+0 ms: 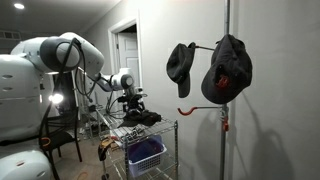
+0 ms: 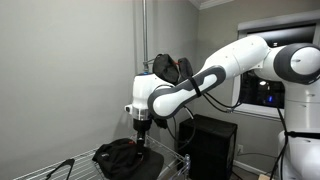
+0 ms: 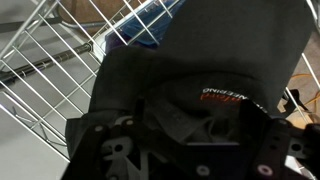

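A black cloth item, perhaps a cap (image 2: pixel 115 157), lies on the top wire shelf (image 3: pixel 75 75). Small red and white lettering shows on the dark fabric (image 3: pixel 220 60) in the wrist view. Directly above this cloth, my gripper points down, its fingers apart and the fabric visible beneath them. From the side, the gripper (image 2: pixel 141 133) is close over the cloth; whether the fingertips touch it I cannot tell. Two dark caps (image 1: pixel 228 72) (image 1: pixel 180 64) hang on a vertical pole at the right of exterior view 1.
Beside the caps' pole (image 1: pixel 224 150), an empty red-tipped hook (image 1: pixel 185 109) sticks out. A purple-blue basket (image 1: pixel 147 150) stands on a shelf below the top one. The rack's wire rim (image 3: pixel 20 38) surrounds the cloth. A dark cabinet (image 2: pixel 212 145) stands behind the arm.
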